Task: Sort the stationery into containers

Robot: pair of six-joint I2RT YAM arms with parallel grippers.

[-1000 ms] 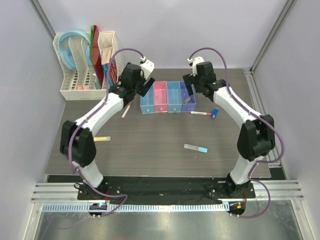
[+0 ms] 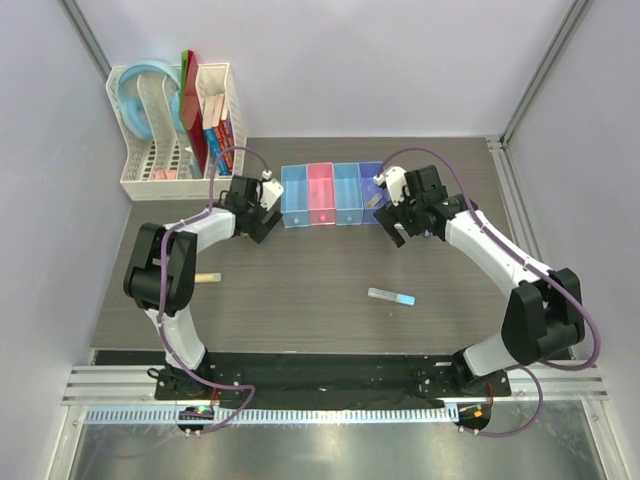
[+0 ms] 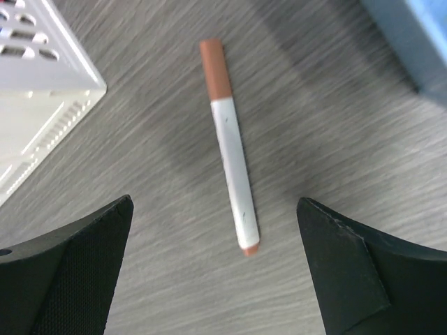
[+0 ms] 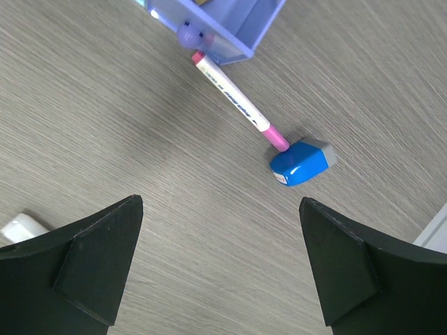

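My left gripper is open above a white pen with brown ends [image 3: 230,146], nothing between its fingers. My right gripper is open over bare table, near a white-and-pink marker [image 4: 234,94] and a blue block-like item [image 4: 300,164] beside a purple bin [image 4: 237,38]. In the top view four small bins stand in a row at the back: blue [image 2: 295,190], pink [image 2: 320,185], blue [image 2: 347,185] and purple, with an item in the purple one. A pale marker with a light blue end [image 2: 390,296] and a yellow item [image 2: 208,277] lie on the table.
A white perforated rack [image 2: 160,190] with books, folders and blue round objects stands at the back left. Walls border the table [image 2: 280,300] on the sides and back. The front middle is mostly clear.
Both arms have pulled back from over the bins toward the front and sides, now lower over the table. The objects on the table show no visible movement.
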